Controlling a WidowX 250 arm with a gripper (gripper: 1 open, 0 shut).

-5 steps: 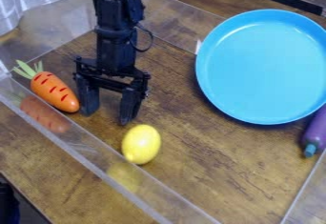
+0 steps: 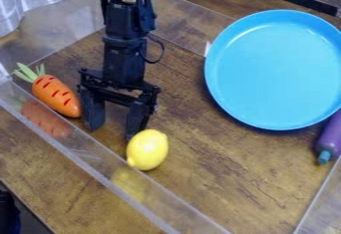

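Observation:
The black gripper hangs low over the wooden tray floor at centre left, its fingers spread open with nothing visible between them. Just left of it lies an orange toy carrot with green leaves. A yellow lemon rests on the floor in front of the gripper, slightly to its right.
A large blue plate fills the upper right. A purple eggplant-like toy lies at the right edge. Clear tray walls bound the area. Bare wood is free at the lower middle.
Compared with about a second ago, the gripper is nearer the lemon. The gripper has shifted very little.

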